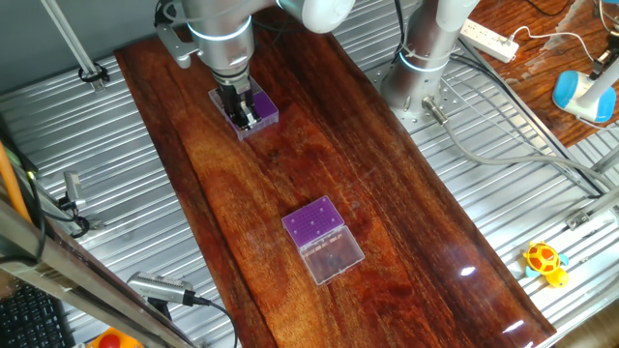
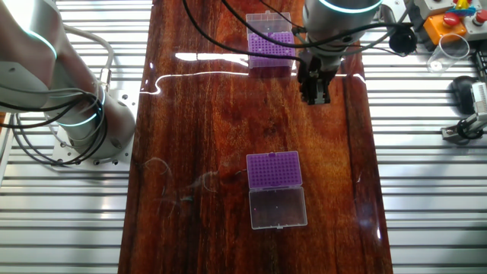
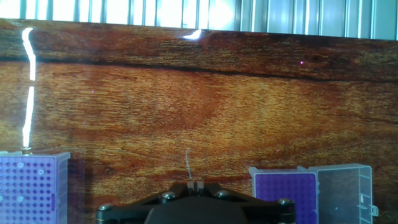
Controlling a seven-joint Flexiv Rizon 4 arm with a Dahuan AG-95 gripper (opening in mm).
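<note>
My gripper (image 1: 250,124) hangs over the left part of the table in exterior view 1, in front of the far box (image 1: 265,104) from that camera. In exterior view 2 the gripper (image 2: 316,100) is to the right of that box (image 2: 268,44). The fingers look shut in the wrist view, their tips together at the bottom. A thin pale line lies just beyond them; whether it is a held tip or a mark on the wood is unclear. The second box (image 1: 311,222), purple with a few pale dots, lies open with its clear lid (image 1: 332,255) folded out.
Bare wood (image 1: 222,193) lies between the two boxes. The arm's base (image 1: 414,82) stands beyond the table's right edge in exterior view 1. A small camera (image 1: 162,288) is outside the left edge, and cables cross in front of the arm in exterior view 2.
</note>
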